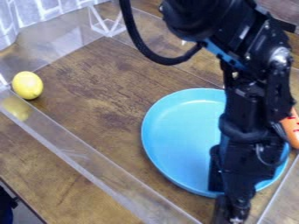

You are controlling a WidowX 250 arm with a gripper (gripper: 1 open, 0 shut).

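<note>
My black gripper (pixel 233 206) hangs at the lower right, over the near right part of a blue plate (pixel 177 140) and down past its rim by the clear barrier. Its fingertips are dark and partly hidden at the bottom edge, so what lies between them is hard to see. A yellow lemon (pixel 27 84) sits at the left beside the clear wall. An orange object (pixel 291 129) shows at the right edge, partly hidden behind the arm.
Clear plastic walls (pixel 82 175) run along the left and near sides of the wooden surface (pixel 93 96). The wood left of the plate is bare. A white rack or cloth (pixel 24 17) is at the back left.
</note>
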